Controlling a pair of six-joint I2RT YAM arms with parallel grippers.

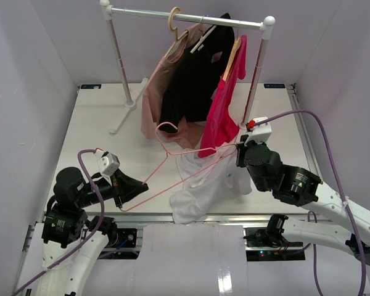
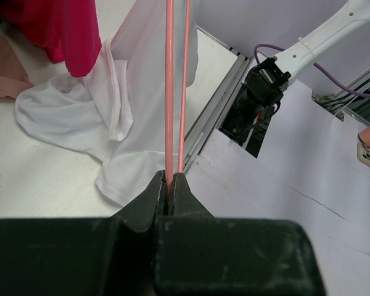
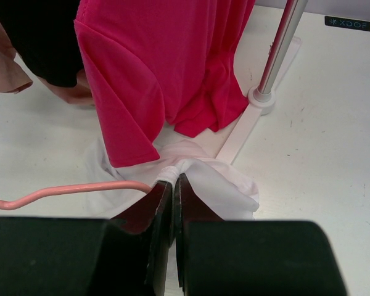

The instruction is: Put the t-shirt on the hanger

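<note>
A pink hanger [image 1: 193, 174] spans between my grippers in the top view, hook upward. My left gripper is shut on its left part, near the lower left corner. A white T-shirt [image 1: 197, 191] hangs below the hanger, lying loosely on the table. My right gripper is shut on a bunched part of the white T-shirt, with the hanger's pink end [image 3: 129, 185] against that fabric at the fingertips. Whether the end sits inside the shirt is unclear.
A white rack [image 1: 135, 13] at the back holds dusty pink, black and magenta [image 1: 219, 117] garments on hangers. The magenta one hangs close above my right gripper. Bare table [image 1: 92, 135] shows at left and far right.
</note>
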